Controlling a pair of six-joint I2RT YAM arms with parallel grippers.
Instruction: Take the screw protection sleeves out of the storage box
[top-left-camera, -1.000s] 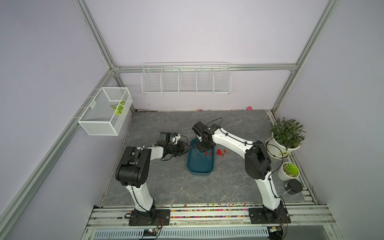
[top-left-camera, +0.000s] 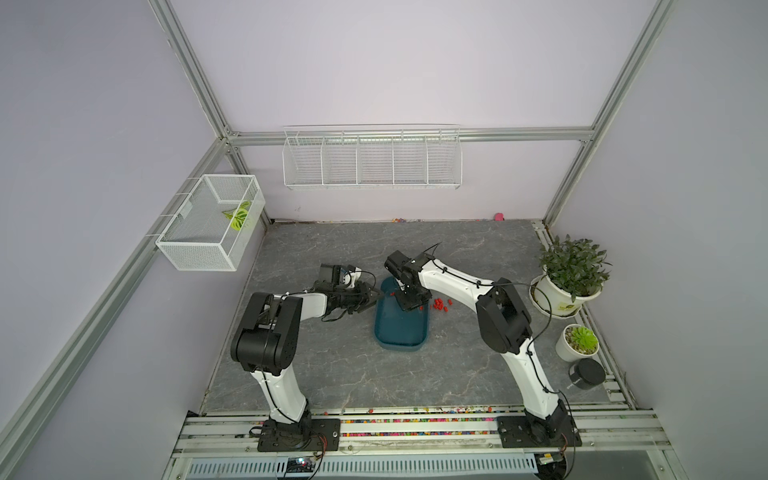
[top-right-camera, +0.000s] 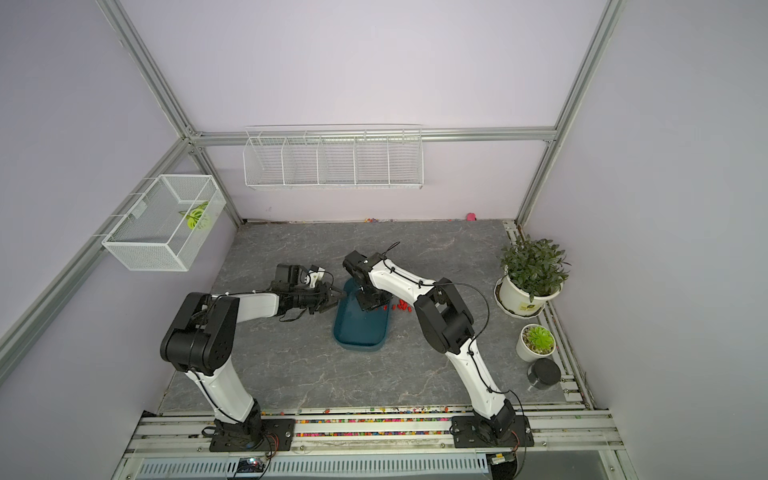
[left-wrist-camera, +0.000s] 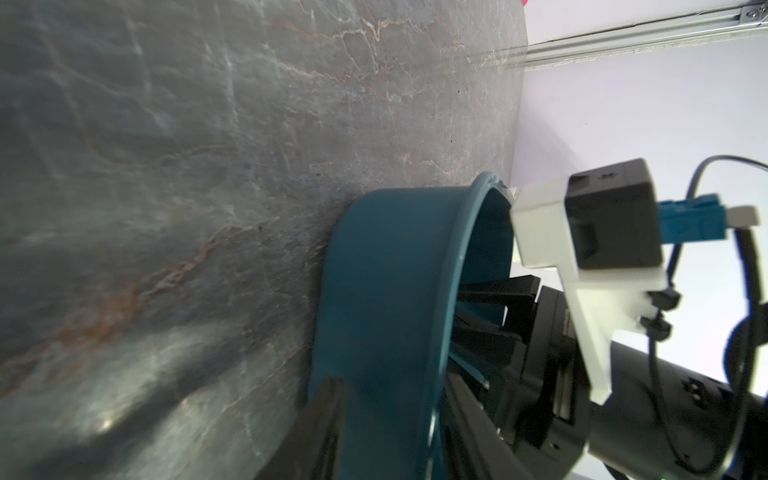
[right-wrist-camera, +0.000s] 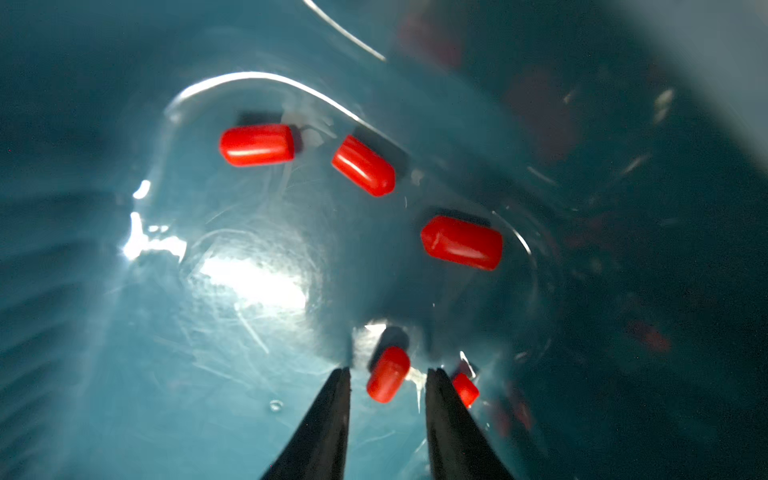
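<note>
The storage box (top-left-camera: 401, 329) is a deep teal tray standing mid-table. My left gripper is shut on its left wall (left-wrist-camera: 392, 272), one finger outside and one inside. Above the box floor, my right gripper is part open. A red sleeve (right-wrist-camera: 387, 379) appears between its fingertips, and whether they touch it I cannot tell. Another sleeve (right-wrist-camera: 465, 389) lies just right of the right finger (right-wrist-camera: 452, 424), partly cut off by it. Further sleeves (right-wrist-camera: 257, 145) rest on the floor near the box's curved edge.
Several red sleeves (top-left-camera: 439, 305) lie in a loose group on the table just right of the box. Potted plants (top-left-camera: 573, 276) and a dark mug (top-left-camera: 587, 373) line the right edge. The table in front of the box is clear.
The right arm has swung a little left, its gripper now covering sleeves seen before. The left arm and the box have stayed put.
</note>
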